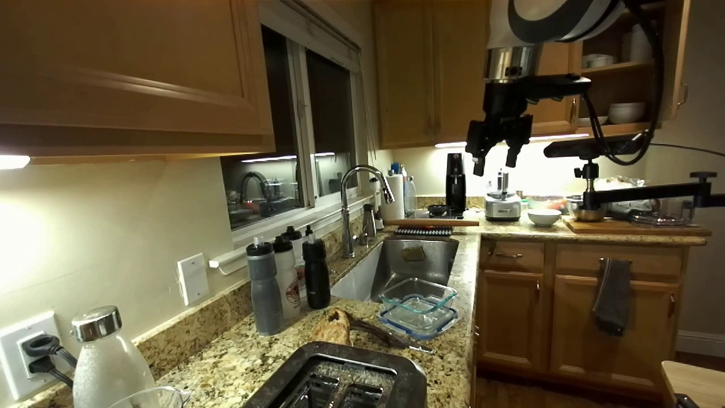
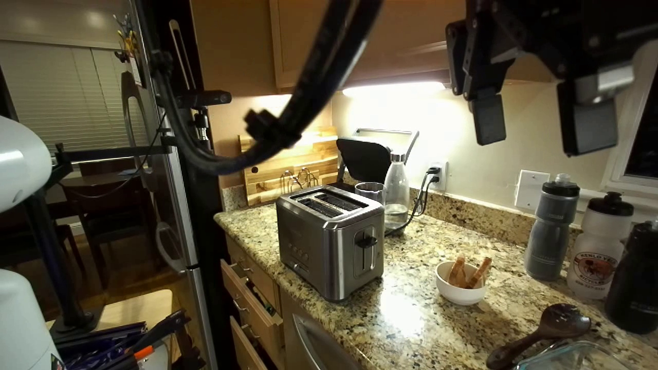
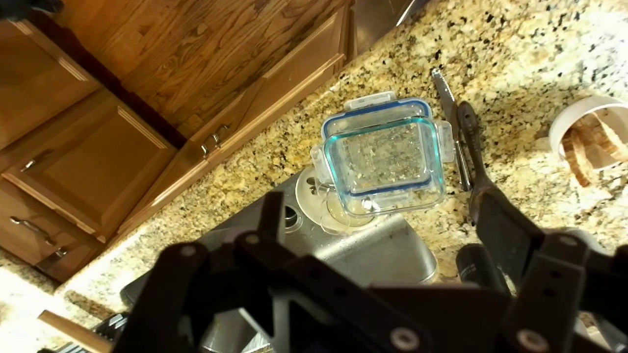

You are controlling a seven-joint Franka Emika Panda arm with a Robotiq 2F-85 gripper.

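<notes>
My gripper hangs high above the counter, open, its two fingers apart with nothing between them. In the second exterior view its finger pads stand clear of everything. The glass container rests on its blue-rimmed lid at the sink's edge. Beside these lie a dark spoon and a knife. A white bowl holding several brown strips sits between the spoon and the steel toaster.
Several water bottles stand along the window wall. The sink has a tall curved faucet behind it. A glass bottle and a tumbler are near the toaster. Some counter between toaster and bowl is bare.
</notes>
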